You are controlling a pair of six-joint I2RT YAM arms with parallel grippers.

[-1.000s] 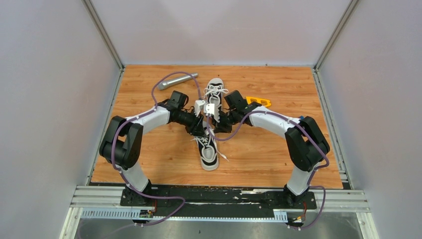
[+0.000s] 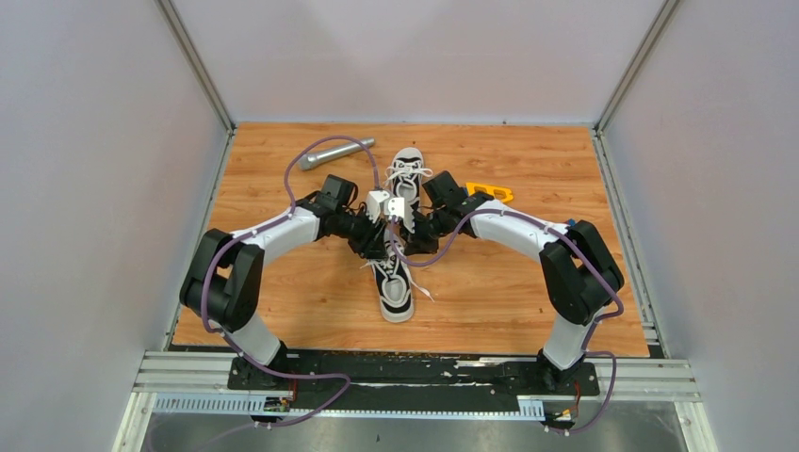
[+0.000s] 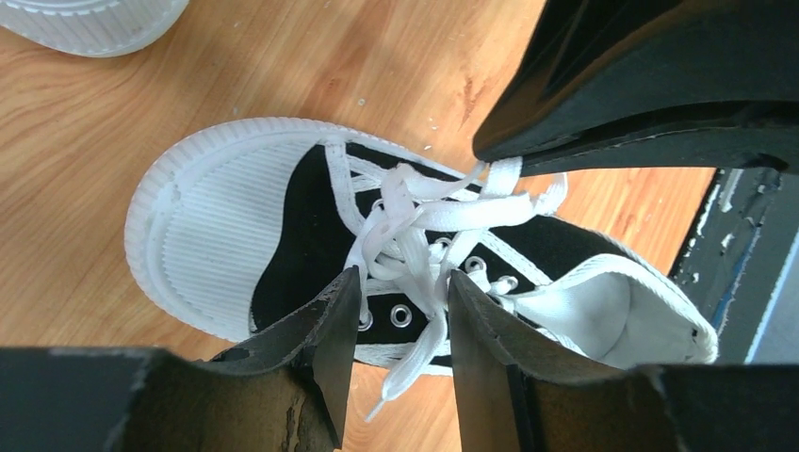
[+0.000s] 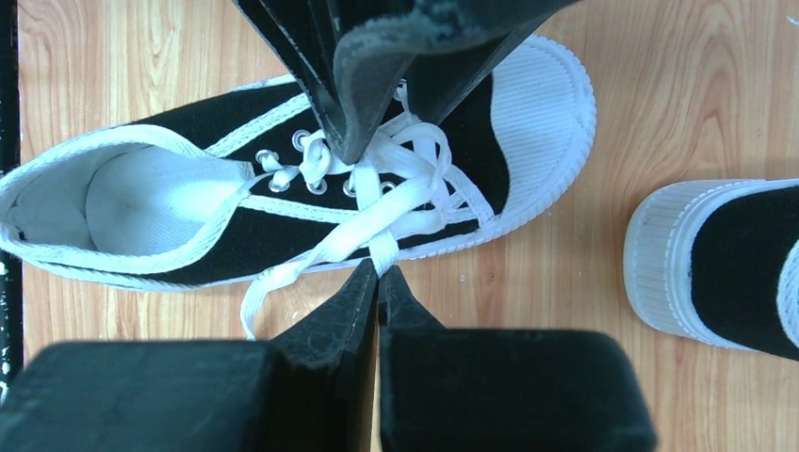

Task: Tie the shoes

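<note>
A black-and-white canvas shoe (image 2: 395, 292) lies mid-table with its white laces (image 3: 419, 235) bunched over the eyelets. A second shoe (image 2: 408, 165) lies behind it. My left gripper is open over the laces, its fingers either side of a strand. My right gripper is shut on a flat white lace at its fingertips, beside the shoe's side. In each wrist view the other gripper's dark body hangs over the laces. From the top, both grippers meet above the near shoe and hide much of it.
A silver cylinder (image 2: 334, 155) lies at the back left and a yellow plastic piece (image 2: 499, 193) at the back right, partly behind my right arm. Purple cables run along both arms. The table's front left and front right are clear.
My left arm has shifted very slightly, its cable with it. The right arm and both shoes look unchanged.
</note>
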